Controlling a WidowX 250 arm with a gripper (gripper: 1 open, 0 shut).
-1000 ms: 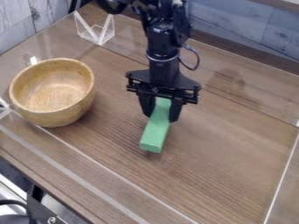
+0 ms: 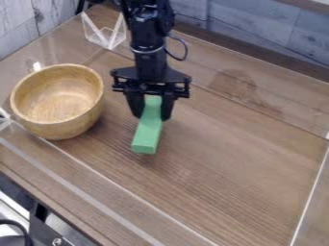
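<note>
The black gripper (image 2: 152, 94) is shut on a green object (image 2: 148, 130), an elongated piece that hangs tilted below it over the wooden table (image 2: 225, 183). To its left sits a tan wooden bowl (image 2: 54, 101), apart from the green object. The fingertips are partly hard to make out against the dark body of the arm.
A clear plastic stand (image 2: 103, 29) stands at the back left. The right and front of the table are clear. A blue-grey wall (image 2: 257, 38) runs along the back, and a dark cable lies at the bottom left corner.
The gripper and the green object have moved left, toward the bowl, and slightly up in the view. The bowl has stayed in place.
</note>
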